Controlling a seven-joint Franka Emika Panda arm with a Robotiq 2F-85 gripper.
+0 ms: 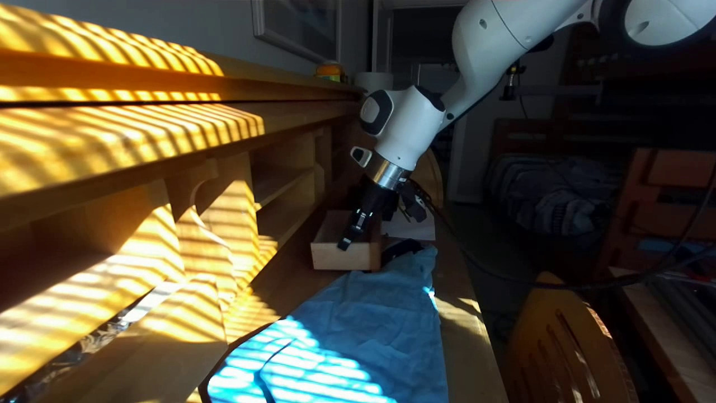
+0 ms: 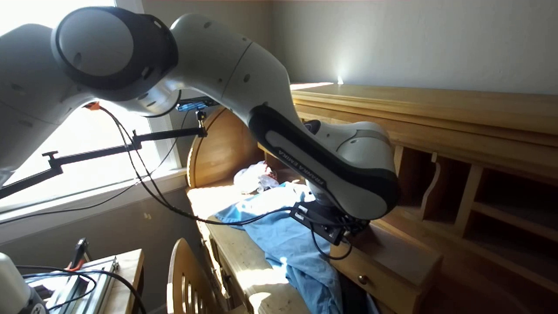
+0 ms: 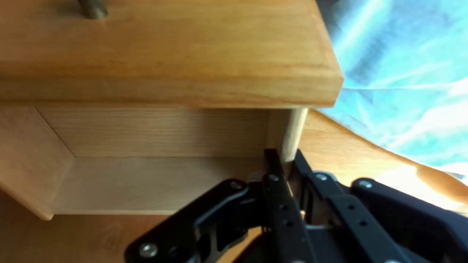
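Observation:
A wooden drawer (image 1: 342,257) lies on the desk in front of the cubbies, its round knob (image 2: 363,279) on the front face. Seen from above in the wrist view, the drawer (image 3: 175,57) is empty inside. My gripper is shut on the top edge of the drawer's thin side wall (image 3: 294,131), one finger inside the box and the other outside. In the first exterior view the gripper (image 1: 345,243) slants down over the drawer's pale side.
Blue cloth (image 1: 376,315) spreads over the desk beside the drawer and touches its front. Shelves and cubbies (image 2: 455,193) line the desk's back. A wooden chair (image 1: 570,336) stands at the desk's front edge, and a black cable (image 2: 172,206) hangs from the arm.

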